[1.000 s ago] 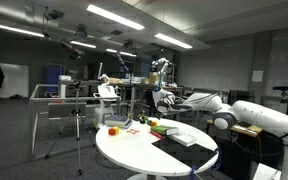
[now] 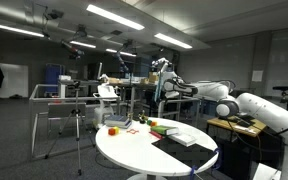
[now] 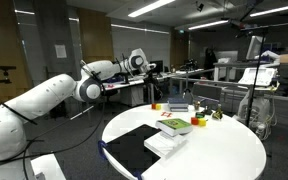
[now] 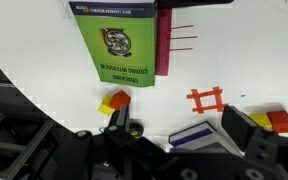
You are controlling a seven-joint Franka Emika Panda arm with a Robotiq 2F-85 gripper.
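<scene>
High above the white table (image 2: 134,148), my gripper is open, with nothing between its fingers. Below it in the wrist view lies a green book (image 4: 119,50) with a watch-like picture on its cover, over a red book (image 4: 164,45) that sticks out at one side. Red tape (image 4: 207,99) marks a small square on the tabletop. A red and yellow block pair (image 4: 115,101) sits on the left, and another red and yellow pair (image 4: 276,121) on the right. Between the fingers' outlines, well below, a grey container (image 4: 202,137) is partly hidden.
A white box (image 3: 166,143) lies beside the green book on the near side, close to a black mat (image 3: 134,150). The container (image 3: 178,109) stands at the table's far side. A tripod (image 2: 78,125) stands on the floor beyond the table. Bare tabletop (image 3: 229,155) shows on the right.
The arm has risen over the last second, its end going up away from the table. The things on the table look unmoved.
</scene>
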